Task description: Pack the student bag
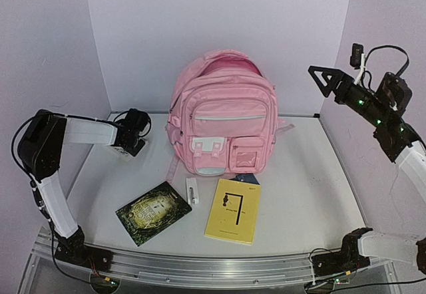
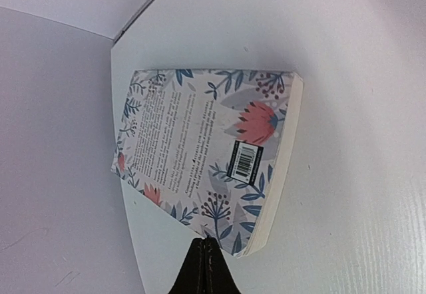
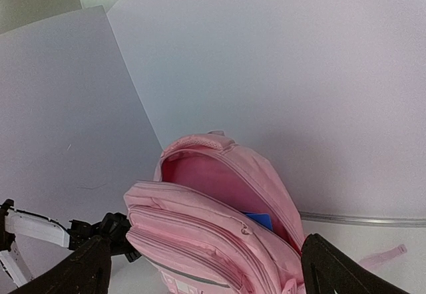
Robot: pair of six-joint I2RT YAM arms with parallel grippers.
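Observation:
The pink backpack (image 1: 229, 124) stands upright at the back, its top opening gaping; something blue (image 3: 259, 221) shows inside it. A white floral book (image 2: 193, 141) lies flat with its barcode side up, mostly covered by my left arm from above. My left gripper is shut beside that book's near corner, nothing visible between its fingertips; contact cannot be told. High at the right, my right gripper (image 1: 315, 81) hangs open and empty, its fingers (image 3: 73, 271) wide apart. A dark green book (image 1: 154, 213) and a yellow book (image 1: 233, 211) lie in front of the bag.
Between the two books sits a small white object (image 1: 192, 191). A dark blue item (image 1: 246, 178) peeks out behind the yellow book. Walls close in the left, back and right sides. The table's right part (image 1: 306, 174) is clear.

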